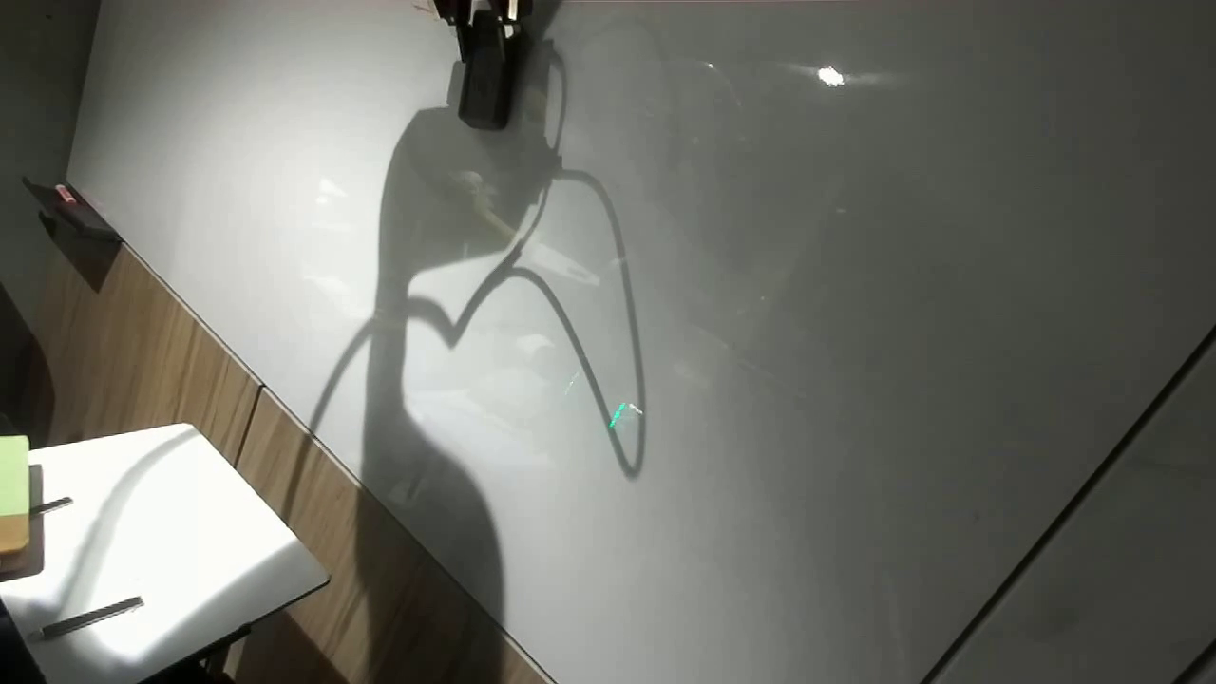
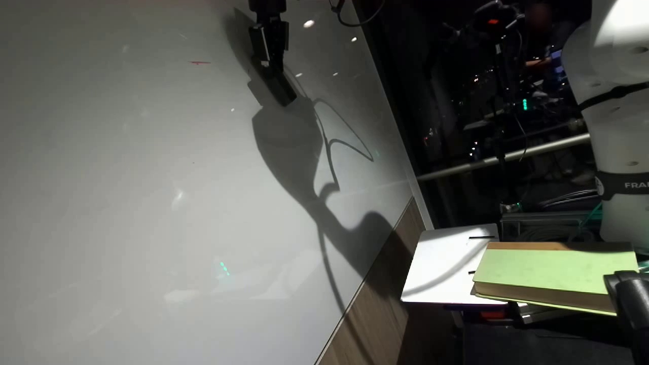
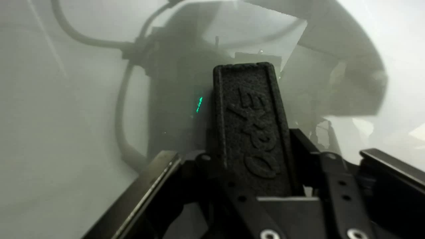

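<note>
A black block (image 3: pixel 251 119) with raised lettering, its look like a whiteboard eraser, is held in my gripper; the fingers are shut on its sides. Its far end reaches out past the fingers toward the glossy white board (image 3: pixel 71 99). In exterior view 1 the same black block (image 1: pixel 486 85) shows at the top edge, over the board's upper left part. The second exterior view has the block (image 2: pixel 278 85) below my gripper (image 2: pixel 271 51), close to the board's surface. Whether block and board touch, I cannot tell. A small red mark (image 2: pixel 199 63) shows on the board.
Wood panelling (image 1: pixel 188 331) borders the board. A small white table (image 1: pixel 160 536) stands beside it, bearing a dark pen (image 1: pixel 91 617) and a green-topped box (image 2: pixel 550 267). A dark holder (image 1: pixel 74 217) sits at the board's edge. Most of the board is clear.
</note>
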